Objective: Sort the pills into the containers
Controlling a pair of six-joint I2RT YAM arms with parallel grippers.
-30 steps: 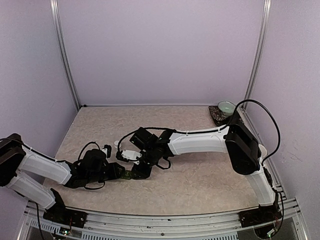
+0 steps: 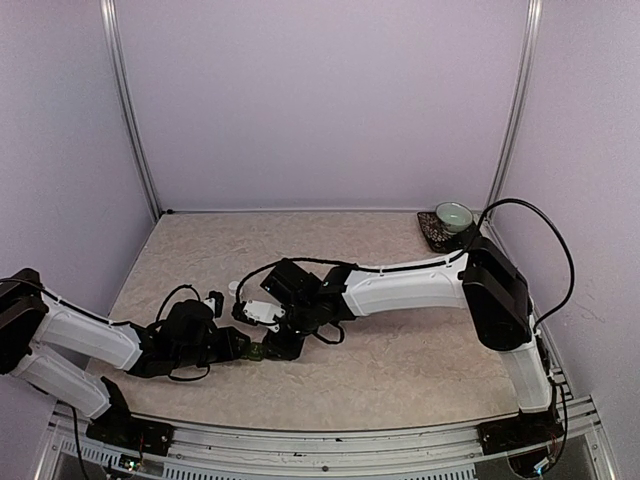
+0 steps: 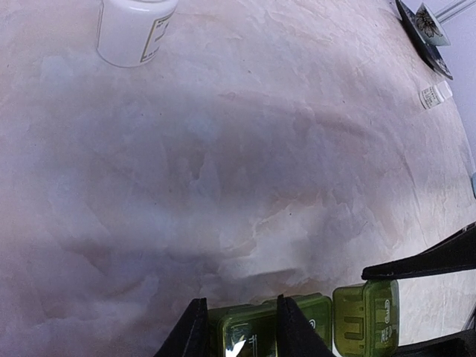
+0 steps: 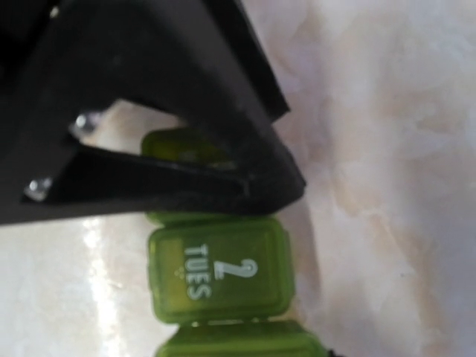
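Observation:
A green translucent pill organizer lies on the table at the front centre, with a "2 TUES" lid (image 4: 219, 269) closed in the right wrist view. My left gripper is shut on one end of it. My right gripper (image 2: 283, 345) is shut on the organizer beside it; its black fingers cover part of the adjoining compartment in the right wrist view. A white pill bottle (image 3: 135, 30) stands beyond the organizer; a smaller white bottle (image 3: 435, 95) is farther right in the left wrist view.
A dark patterned tray (image 2: 432, 235) with a pale green bowl (image 2: 454, 216) sits at the back right. The rear left and front right of the table (image 2: 420, 380) are clear. Both arms crowd the front centre.
The right arm has shifted slightly, its elbow a little to the right. The left arm shows almost no change.

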